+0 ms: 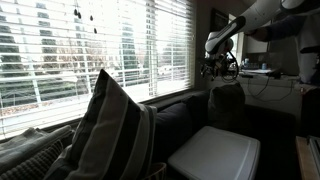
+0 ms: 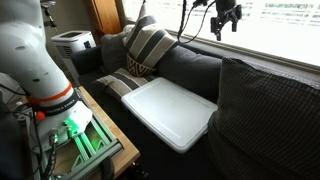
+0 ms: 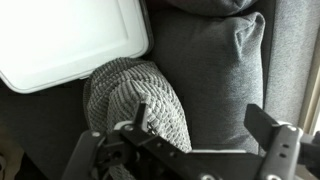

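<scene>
My gripper is open in the wrist view, its dark fingers wide apart at the lower edge with nothing between them. Below it lie a grey textured pillow (image 3: pixel 135 90) and the dark grey sofa (image 3: pixel 205 75). A white flat lid or tray (image 3: pixel 65 35) fills the upper left there. In exterior view 1 the gripper (image 1: pixel 222 68) hangs high near the window, above the far end of the sofa. The white tray (image 2: pixel 172 108) rests on the seat, beside the large grey pillow (image 2: pixel 262 115). A striped pillow (image 2: pixel 150 45) leans farther along.
Window blinds (image 1: pixel 80 50) run behind the sofa back. A wooden side table (image 2: pixel 112 140) stands near the robot's base. At the back right, a cluttered white surface (image 1: pixel 270 82) lies close behind the arm. Open air surrounds the gripper over the seat.
</scene>
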